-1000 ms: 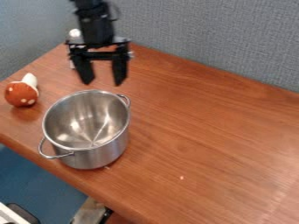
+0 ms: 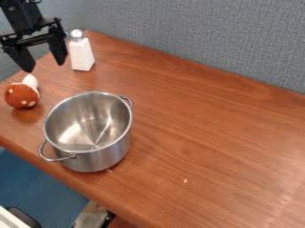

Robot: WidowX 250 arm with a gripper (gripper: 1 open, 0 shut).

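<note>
My black gripper [image 2: 42,57] hangs in the air at the upper left, above a red-and-white mushroom-like toy [image 2: 21,98] and left of a white bottle [image 2: 81,53]. Its two fingers stand apart, with nothing visible between them. A steel pot [image 2: 87,145] with two handles sits on the wooden table near its left edge.
The wooden table [image 2: 220,151] is clear across its middle and right. A grey wall [image 2: 215,36] runs along the back. Blue floor shows beyond the table's lower left edge.
My gripper has swept left from above the pot's back, past the bottle, to above the toy. The pot, toy and bottle look unmoved.
</note>
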